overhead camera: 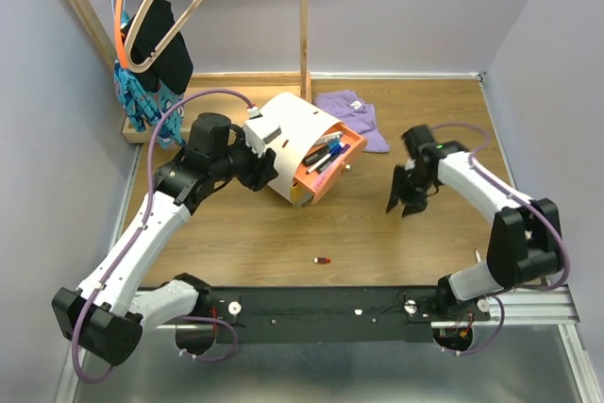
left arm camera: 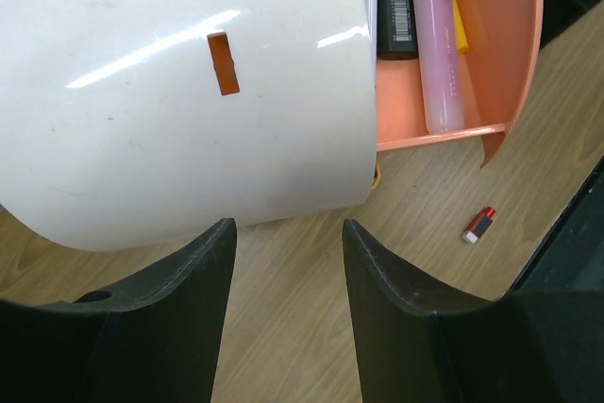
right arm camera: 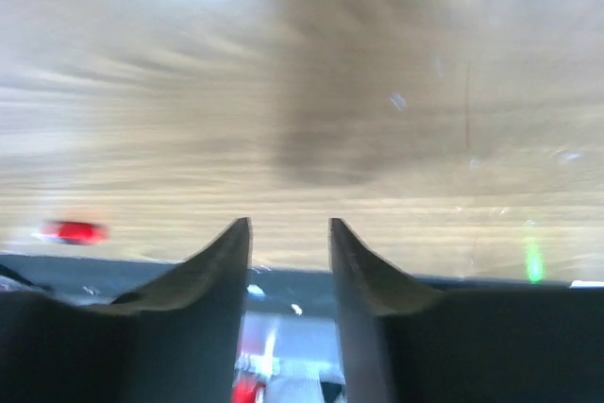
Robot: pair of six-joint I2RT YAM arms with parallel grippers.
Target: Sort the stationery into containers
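Note:
The orange drawer (overhead camera: 321, 179) of a white curved-top cabinet (overhead camera: 294, 134) stands out, holding several pens, a dark item and a pink-lilac tube (left arm camera: 437, 54). Beside the cabinet's front, my left gripper is open and empty. Out over the bare right part of the table, my right gripper is partly open with nothing between its fingers; its view is blurred. A white marker (overhead camera: 478, 256) shows only in part beside the right arm's base. Near the front edge lies a small red-and-white item (overhead camera: 323, 260), visible in all three views.
A folded purple cloth (overhead camera: 354, 115) lies behind the drawer. At the back left are a wooden rack post (overhead camera: 304, 25) and hanging clothes (overhead camera: 162, 49). The middle of the table (overhead camera: 236, 243) is taken up by the cabinet and its open drawer.

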